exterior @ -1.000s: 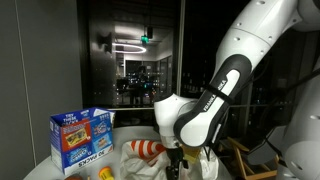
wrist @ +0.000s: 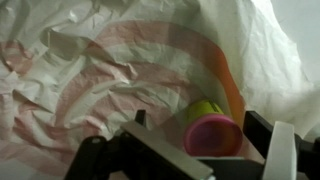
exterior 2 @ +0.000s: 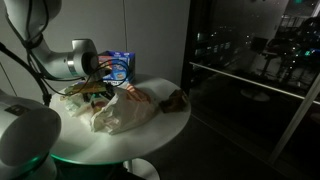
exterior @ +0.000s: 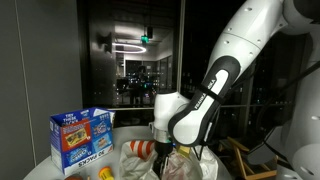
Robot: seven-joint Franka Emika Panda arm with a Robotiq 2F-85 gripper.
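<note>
My gripper is open above a crumpled white plastic bag with faded orange-red stripes. Low in the wrist view, a small yellow-green cylinder with a pink end appears between the spread fingers, nearer the right one; whether it lies in or on the bag, I cannot tell. Exterior view 1 has the hand pointing down at the bag, whose orange-striped part shows behind it. From the other side, the bag spreads over the round white table, partly hidden by the arm.
A blue printed box stands on the table left of the arm, with a small yellow item in front. Toward the edge of the white table lies a dark brown item. Bare tabletop shows at the near side.
My hand has shifted slightly and its fingers have swung left in exterior view 1. The box and the bag's striped part stay where they were.
</note>
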